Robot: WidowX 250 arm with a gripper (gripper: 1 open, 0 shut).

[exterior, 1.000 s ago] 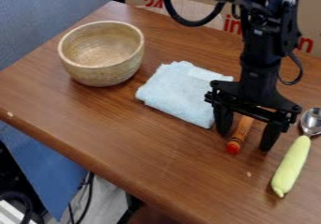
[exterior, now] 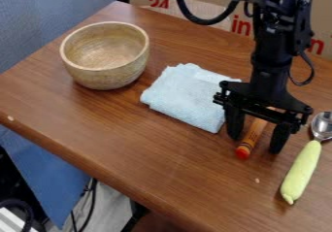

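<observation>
The black gripper [exterior: 255, 129] is low over the table at the right, its two fingers apart on either side of an orange cylinder [exterior: 248, 143] with a red end, which lies on the wood. A folded pale blue cloth [exterior: 184, 94] lies just left of the gripper. A light wooden bowl [exterior: 104, 55] sits at the back left. To the right lie a metal spoon [exterior: 323, 124] and a pale yellow-green corn cob or similar object [exterior: 301, 171].
The wooden table [exterior: 116, 144] has clear space at the front left. Cardboard boxes [exterior: 205, 6] stand along the back. The left table edge drops to a blue surface and cables.
The cylinder has barely moved.
</observation>
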